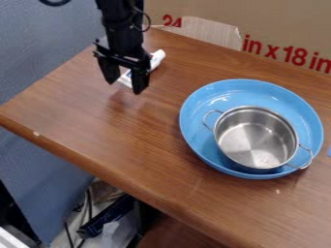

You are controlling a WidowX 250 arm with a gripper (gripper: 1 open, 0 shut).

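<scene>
My black gripper (124, 76) hangs at the upper left of the table, over a white tube (155, 59) lying there and partly hidden behind it. Its two fingers stand apart on either side; whether the tube is between them I cannot tell. A steel pot (256, 134) with two handles sits in a light blue round plate (243, 89) on the right side of the table.
The wooden table (130, 145) is clear in the middle and front left. A cardboard sheet (265, 34) stands along the back. The table's left edge drops to clutter on the floor below.
</scene>
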